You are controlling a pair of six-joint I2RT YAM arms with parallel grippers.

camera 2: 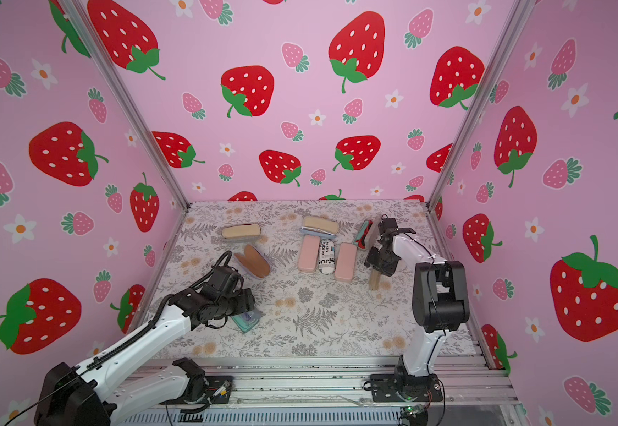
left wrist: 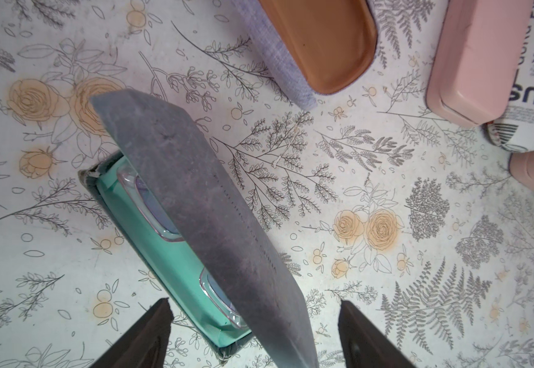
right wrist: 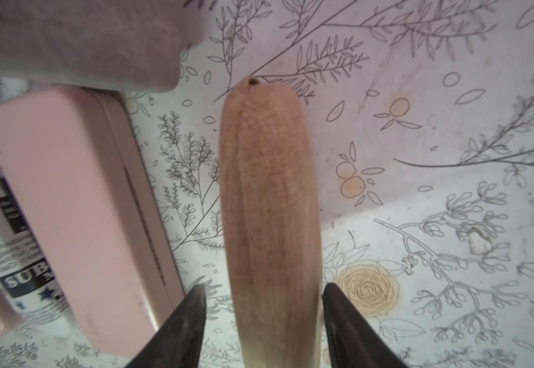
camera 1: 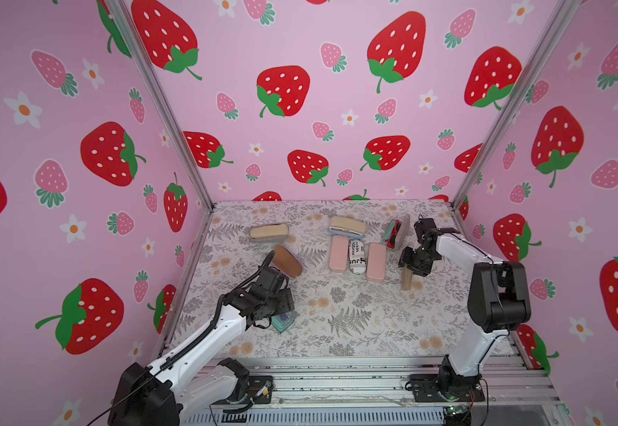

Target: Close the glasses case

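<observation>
An open glasses case point(left wrist: 211, 220) with grey lid and teal inside, glasses in it, lies under my left gripper, which stands part open with its fingertips either side of the case's lower end; whether they touch it is unclear. My right gripper is part open over a long tan case point(right wrist: 267, 184), one finger to each side of it; contact cannot be told. A brown open case point(camera 1: 287, 261) lies behind the left gripper, and another open case with red inside point(camera 1: 392, 233) stands at the back right.
Pink cases point(camera 1: 338, 253) flank a white printed case point(camera 1: 356, 259) at the centre back. Beige cases point(camera 1: 270, 231) lie farther back. The front middle of the table point(camera 1: 351, 326) is clear.
</observation>
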